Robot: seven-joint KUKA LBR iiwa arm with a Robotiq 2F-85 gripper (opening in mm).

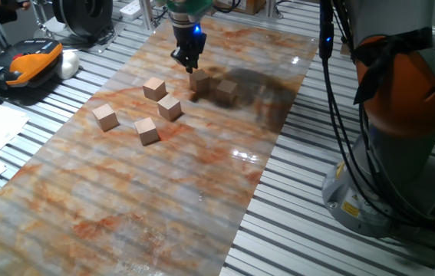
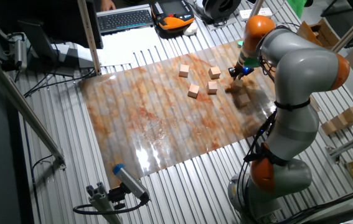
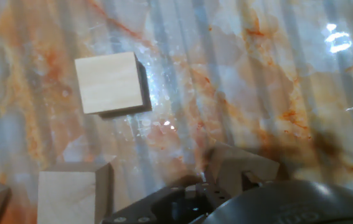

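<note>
Several plain wooden cubes lie apart on the marbled sheet. In exterior view 1, my gripper [image 1: 187, 61] hangs just above and left of the back cube [image 1: 199, 81]; another cube [image 1: 226, 92] sits to the right in the arm's shadow. Nearer the camera are a left cube [image 1: 105, 118], a front cube [image 1: 146, 132], a middle cube [image 1: 169, 108] and one behind it [image 1: 154, 90]. From the wrist, my gripper appears open, with a shadowed cube [image 3: 241, 167] showing beyond its fingers, partly hidden. A pale cube [image 3: 109, 84] lies clear of it.
The front of the marbled sheet [image 1: 125, 207] is bare. An orange and black device [image 1: 25, 65] stands off its left side, and the robot's base [image 1: 370, 199] is on the right. More wooden blocks [image 2: 344, 119] lie off the sheet in exterior view 2.
</note>
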